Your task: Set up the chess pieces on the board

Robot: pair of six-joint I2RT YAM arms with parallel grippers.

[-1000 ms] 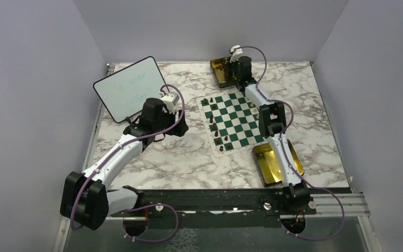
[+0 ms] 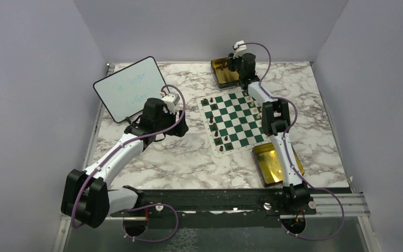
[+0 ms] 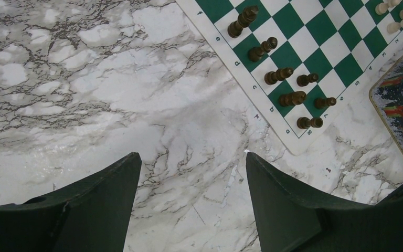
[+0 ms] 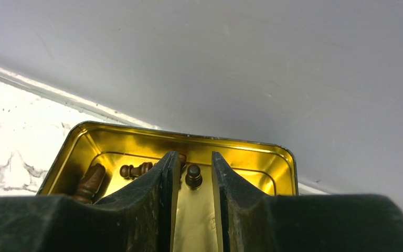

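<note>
My right gripper is over the gold tray (image 2: 220,79) at the back, fingers part open around a small gap; below and between them a small dark piece (image 4: 193,178) stands upright, with other dark pieces (image 4: 89,181) lying to the left. My left gripper is open, empty, above bare marble left of the chessboard (image 2: 233,121). In the left wrist view several dark pieces (image 3: 276,75) stand along the board's near side, and light pieces (image 3: 399,26) along the far side.
A second gold tray (image 2: 267,167) sits at the front right, mostly empty. A whiteboard (image 2: 128,84) stands propped up at the back left. The back wall rises right behind the rear tray. Marble is clear in the front middle.
The right gripper and arm have shifted slightly toward the back right over the rear tray. The left arm looks unchanged.
</note>
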